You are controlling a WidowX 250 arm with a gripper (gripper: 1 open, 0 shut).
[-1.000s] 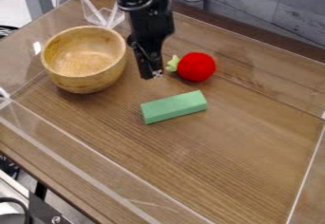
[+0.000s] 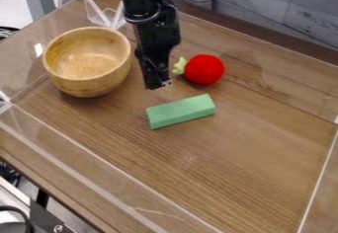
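My black gripper (image 2: 156,74) reaches down from the top centre, between a yellow bowl (image 2: 82,59) on the left and a red tomato-like object (image 2: 205,69) on the right. Its fingertips are low over the wooden table; whether they are open or shut is hard to tell. A green block (image 2: 181,111) lies below the gripper, and a small pale green piece sits beside the red object, partly hidden.
The wooden table (image 2: 185,178) is clear in its lower and right parts. A clear crumpled item is at the upper left behind the bowl. A wall runs along the back right.
Since about a second ago the gripper has shifted slightly down, toward the green block. The objects appear unmoved.
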